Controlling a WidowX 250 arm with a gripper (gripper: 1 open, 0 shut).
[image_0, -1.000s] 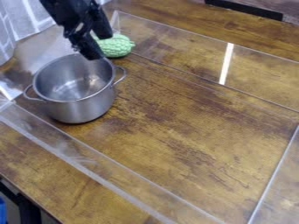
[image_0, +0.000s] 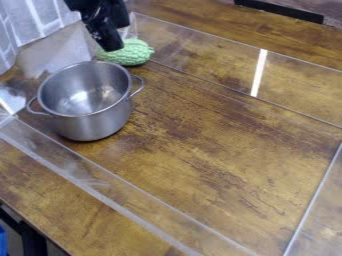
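The black gripper (image_0: 104, 36) is at the top left, above and behind a steel pot (image_0: 86, 118); whether its fingers are open is hard to tell in this dark, small view. The pot has two side handles and looks empty inside. Just right of the gripper's lower end, behind the pot, lies a pale green knitted or textured object (image_0: 131, 54).
The wooden table (image_0: 221, 145) is clear across the middle and right, with transparent strips along its edges. A wrinkled light cloth or covering (image_0: 24, 40) is at the left back. A blue object (image_0: 4, 240) shows at the bottom left corner.
The gripper has risen and shifted slightly right, away from the pot, uncovering more of the green object. The pot has stayed in place.
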